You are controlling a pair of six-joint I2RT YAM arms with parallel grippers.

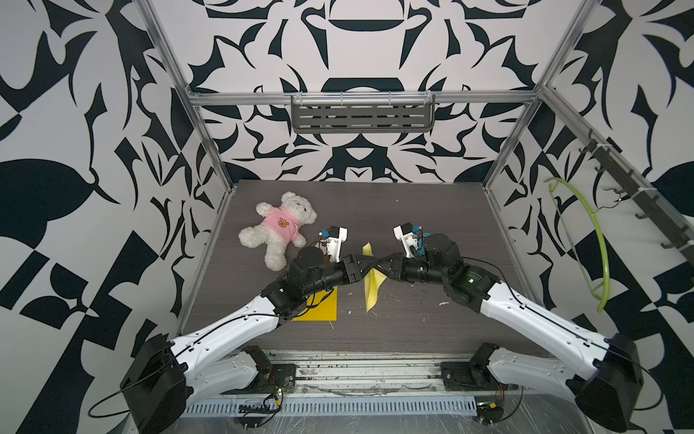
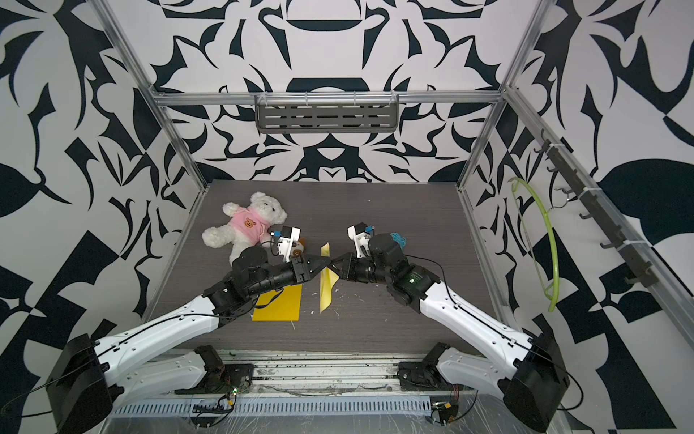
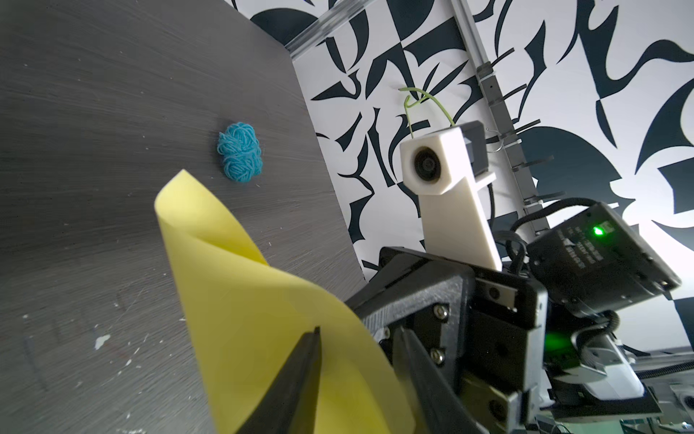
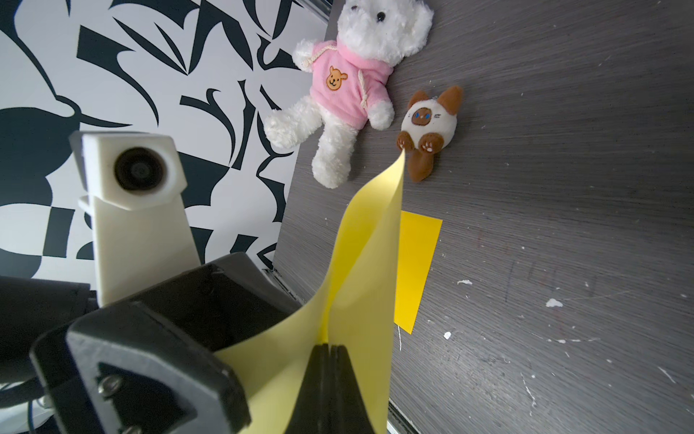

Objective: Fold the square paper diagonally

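The light-yellow paper, bent over with a curled fold, hangs upright between my two grippers, which face each other above the middle of the table. My right gripper is shut on it, the paper rising from between the fingertips in the right wrist view. My left gripper has its fingers apart around the paper's curved edge at the lower middle of its wrist view. A second, flat, deeper-yellow square lies on the table under the left arm.
A white bear in pink and a small brown-white plush lie at the left. A blue yarn bundle is behind the right arm. The back middle of the table is clear.
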